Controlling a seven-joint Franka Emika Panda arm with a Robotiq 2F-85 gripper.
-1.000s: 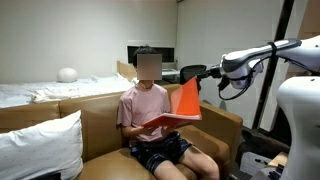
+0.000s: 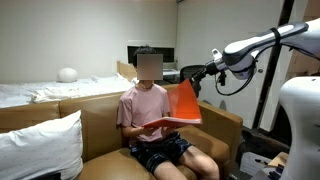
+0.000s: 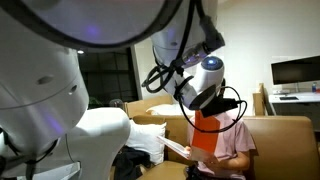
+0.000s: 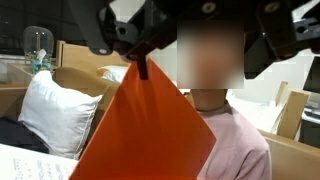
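Observation:
A seated person in a pink shirt holds an open book or folder with a red cover and white pages. One side of the cover stands up, its top corner close to my gripper. In the wrist view the red cover rises to a point beside the left finger of my gripper; whether they touch is unclear. The fingers are spread apart, with the person behind the gap. The second exterior view shows the red cover just below my gripper.
The person sits very near on a brown couch. A white pillow leans at the left. Behind the couch is a bed. A cable loops under the wrist.
Over the last second my wrist has risen slightly. The red cover's upright side has shifted a little to the left. The person's pose is nearly the same.

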